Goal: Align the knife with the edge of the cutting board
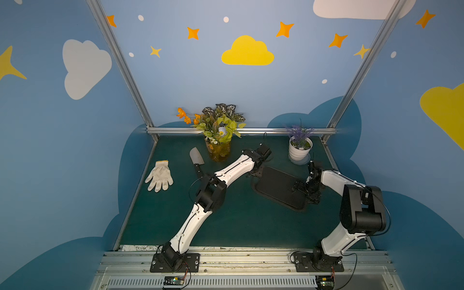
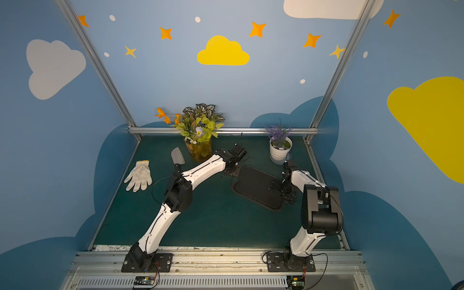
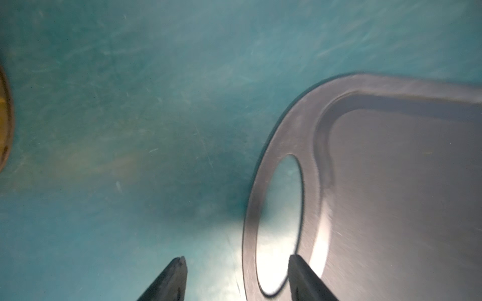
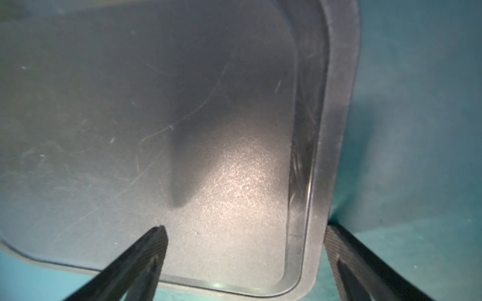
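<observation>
The black cutting board (image 1: 279,188) lies angled on the green table between my two arms. My left gripper hovers open over its handle end, which fills the right side of the left wrist view. At the opposite end my right gripper is open low over the board, one finger at the rim, nothing visibly held. The knife (image 1: 196,155), with grey blade and black handle, lies apart at the back left of the table, its handle partly behind my left arm in the top right view.
A white glove (image 1: 160,176) lies at the left. A flower vase (image 1: 217,150) stands at the back, and a potted lavender (image 1: 299,150) at the back right, near my right arm. The front of the table (image 1: 251,232) is clear.
</observation>
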